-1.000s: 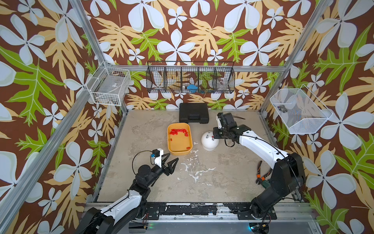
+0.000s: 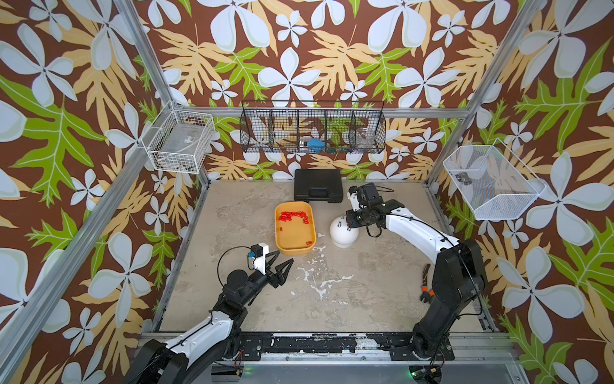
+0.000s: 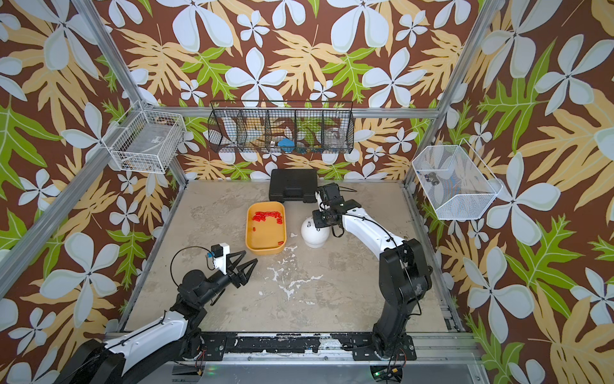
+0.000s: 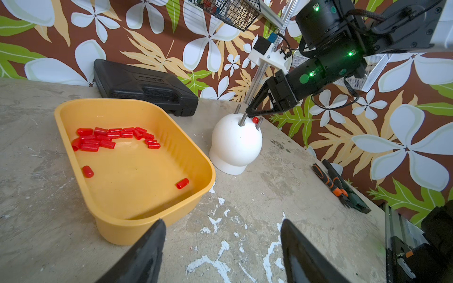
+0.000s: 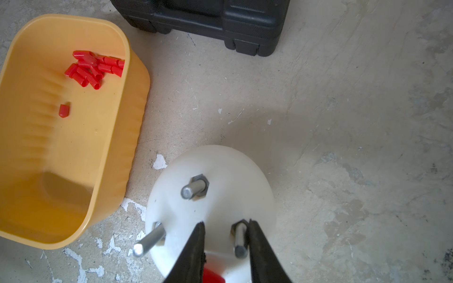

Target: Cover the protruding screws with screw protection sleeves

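Note:
A white domed stand [image 4: 236, 141] carries several upright metal screws [image 5: 192, 188]. A red sleeve [image 5: 213, 276] shows at the bottom of the right wrist view, another piece of red behind my right fingers in the left wrist view, at the dome. My right gripper is over the dome, fingertips slightly apart beside a screw; whether it holds anything is unclear. My left gripper [image 2: 281, 265] stands open low in front of the orange tray [image 4: 132, 217], which holds several loose red sleeves [image 4: 89, 147].
A black case [image 2: 318, 185] lies at the back. Pliers [image 4: 330, 184] lie at the right edge. Wire baskets [image 2: 310, 128] hang on the frame. The front middle of the table is clear.
The right arm has shifted a little leftward over the dome, its elbow drawing in from the right. The left arm has not visibly moved.

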